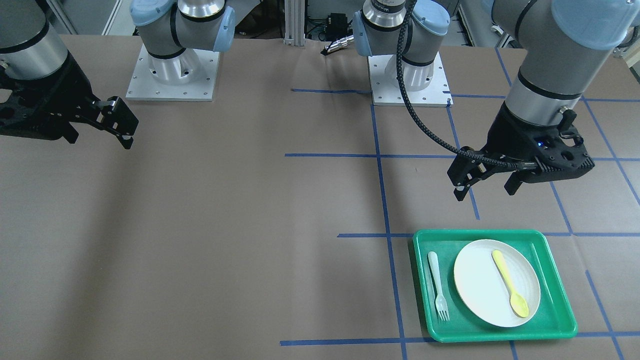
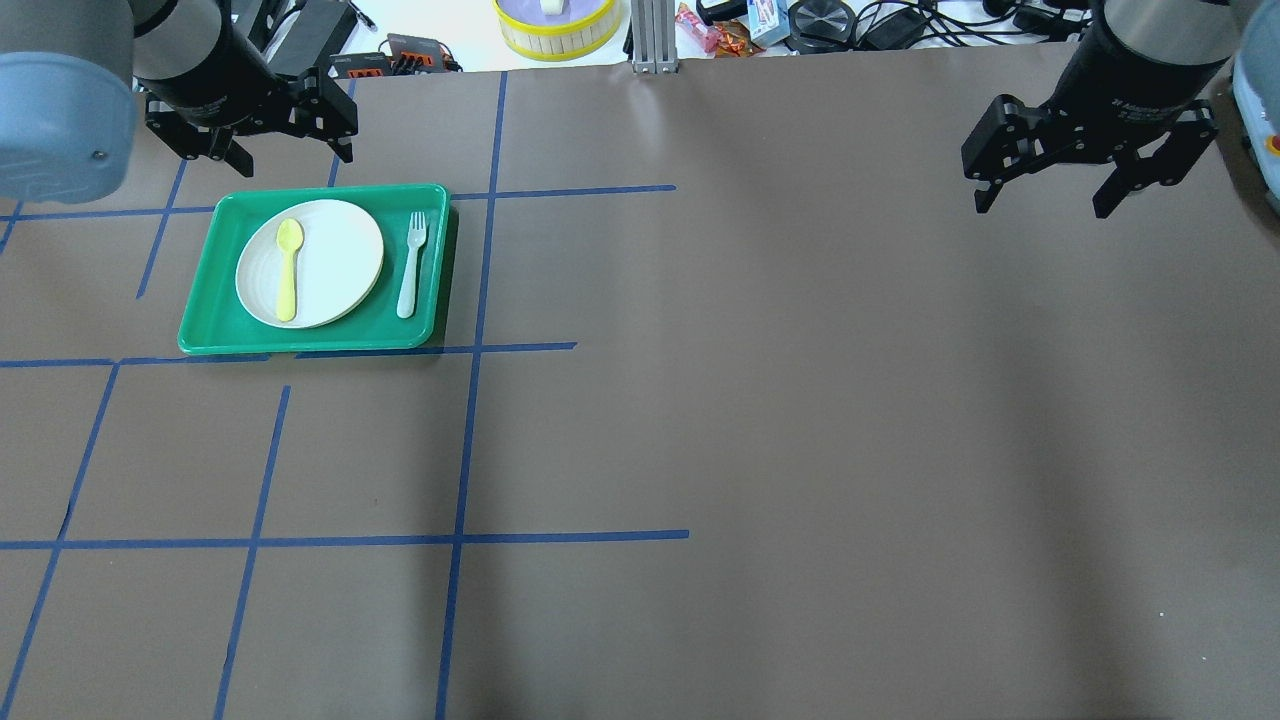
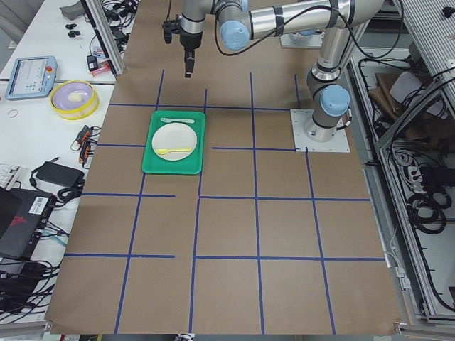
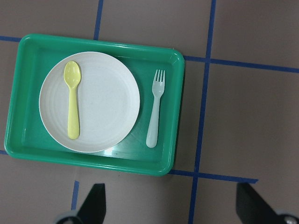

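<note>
A green tray (image 1: 427, 324) holds a white plate (image 1: 480, 282) with a yellow spoon (image 1: 504, 270) lying on it; a white fork (image 1: 436, 282) lies in the tray beside the plate. My gripper (image 1: 484, 183) hangs above the table just beyond the tray, its fingers apart and nothing between them. From the left wrist view the tray (image 4: 168, 140) sits ahead of the open fingertips (image 4: 170, 210), with plate (image 4: 107, 107), spoon (image 4: 73, 112) and fork (image 4: 154, 116) all in sight.
Other robot arms stand around the surface, one (image 2: 1080, 156) hanging at the right in the top view. The surface marked with blue tape is otherwise clear. A yellow-rimmed container (image 3: 75, 111) and electronics lie on a white side table.
</note>
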